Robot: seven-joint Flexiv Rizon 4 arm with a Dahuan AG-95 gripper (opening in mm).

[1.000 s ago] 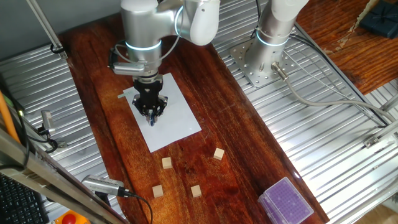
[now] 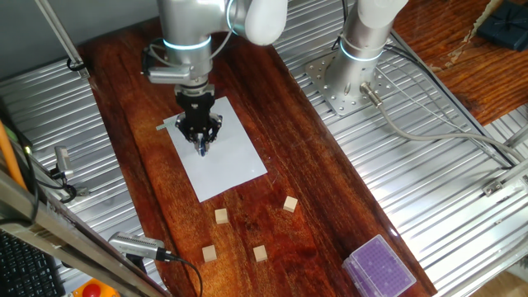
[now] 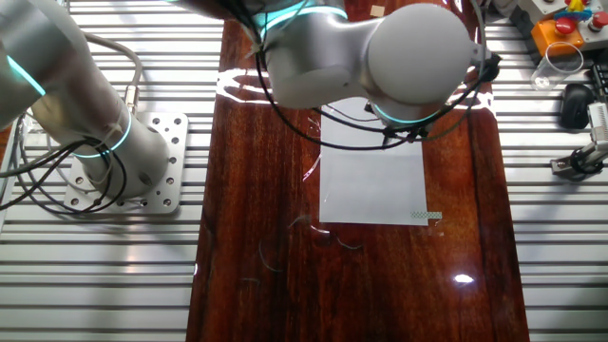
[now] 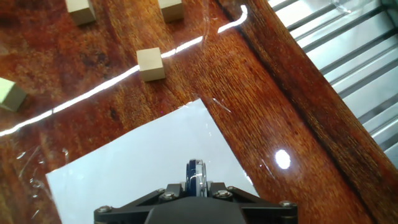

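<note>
A white sheet of paper [image 2: 221, 161] lies flat on the dark wooden board. Over its upper part in exterior view 1 is my gripper [image 2: 200, 140], pointing down. It is shut on a slim blue-and-clear pen-like object [image 4: 196, 176], which shows upright between the dark fingers in the wrist view. The lower end of this object is hidden, so I cannot tell whether it touches the paper. No clear mark shows on the visible paper [image 4: 140, 165]. In exterior view 2 the arm hides most of the gripper.
Several small wooden blocks [image 2: 221, 216] stand apart beyond the paper's near edge. A purple box [image 2: 382, 268] sits at the board's near right corner. Greenish tape [image 3: 427, 216] lies at one paper corner. A small camera [image 2: 138, 245] with a cable stands at the board's left edge.
In exterior view 1 my gripper has shifted slightly up the picture, away from the blocks, carrying the pen-like object. The paper and the blocks have stayed in place.
</note>
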